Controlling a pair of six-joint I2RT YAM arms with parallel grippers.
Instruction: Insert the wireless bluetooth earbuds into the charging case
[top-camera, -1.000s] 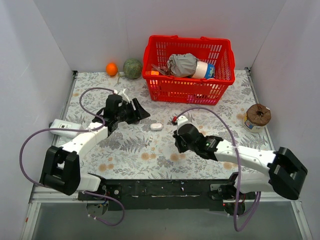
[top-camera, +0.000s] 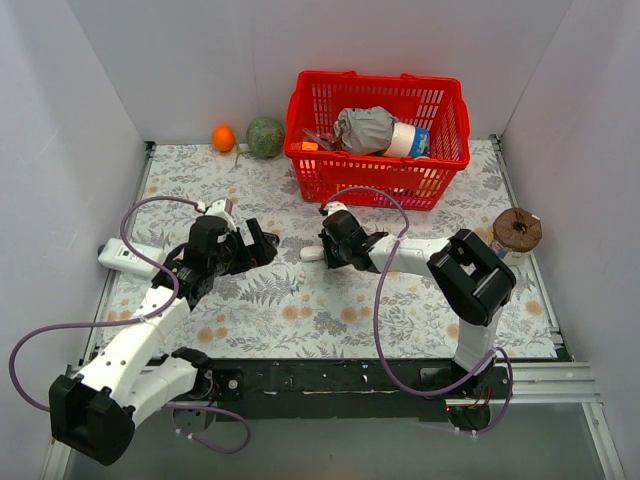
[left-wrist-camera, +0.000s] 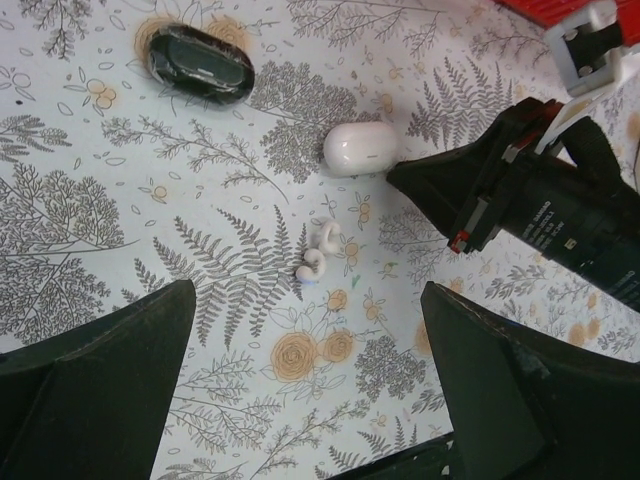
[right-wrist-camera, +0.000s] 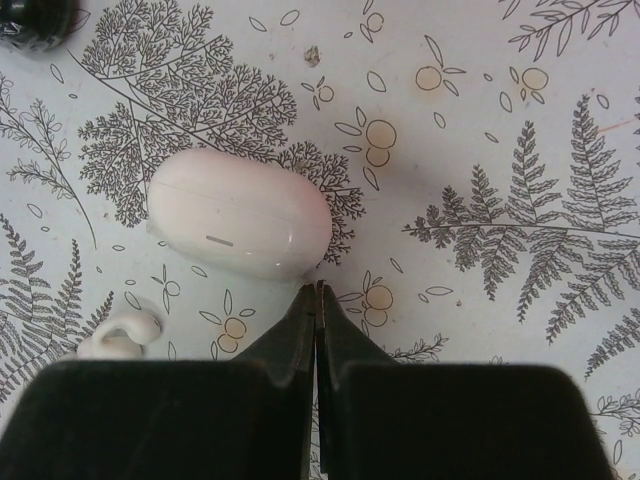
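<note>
The white charging case lies closed on the patterned tabletop, a rounded oblong with a small slot mark on its side in the right wrist view. Two small white earbuds rest close together on the cloth beside it; only part of the earbuds (right-wrist-camera: 121, 335) shows in the right wrist view. My right gripper is shut with nothing between its fingers, its tips right at the edge of the case (right-wrist-camera: 240, 212). Over the table to the left, my left gripper (top-camera: 265, 242) stands wide open and empty.
A dark glossy object (left-wrist-camera: 200, 63) lies left of the case. Behind stand a red basket (top-camera: 385, 180) with items inside, an orange (top-camera: 223, 138) and a green melon (top-camera: 265, 137). A brown-topped canister (top-camera: 516, 235) is at right, a white box (top-camera: 130, 259) at left.
My right gripper has moved left up to the case, its fingers now at the case's edge. My left gripper has drawn back leftward and its fingers have spread wider. The case has stayed about where it was.
</note>
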